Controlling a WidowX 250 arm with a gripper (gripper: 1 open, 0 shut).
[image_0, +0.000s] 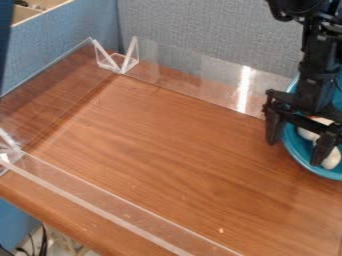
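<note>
My black gripper is at the right edge, open, down over a blue bowl. A pale object lies in the bowl, between or behind the fingers and largely hidden by them.
The wooden tabletop is clear across the middle and left. Clear low barriers run along its back, left and front edges, with white brackets at the back left. A grey padded wall stands behind.
</note>
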